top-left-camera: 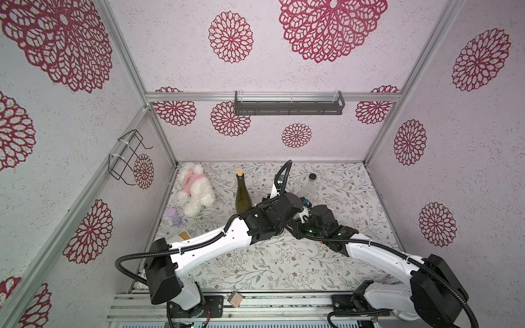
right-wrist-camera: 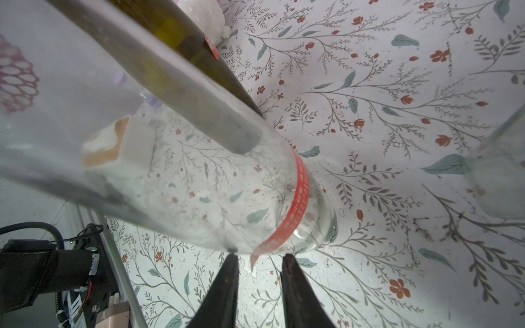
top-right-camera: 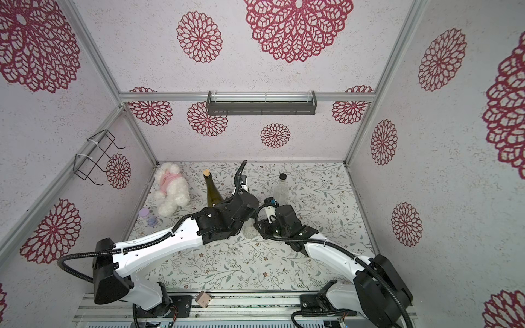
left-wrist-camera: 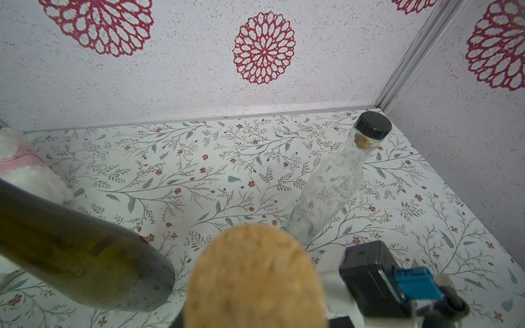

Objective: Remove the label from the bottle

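Note:
A cork-topped clear bottle, its cork [left-wrist-camera: 254, 273] filling the bottom of the left wrist view, is held in my left gripper, shut on it. In the right wrist view this bottle [right-wrist-camera: 207, 202] carries a thin red label band [right-wrist-camera: 292, 207] near its base. My right gripper is part open, its fingertips just below the band's lower end. In both top views my arms largely hide the held bottle.
A dark green bottle [top-left-camera: 242, 194] stands left of the grippers, a white plush toy [top-left-camera: 194, 191] at the back left. A capped clear bottle [left-wrist-camera: 328, 186] stands at the right rear. The table's front middle [top-left-camera: 262, 268] is clear.

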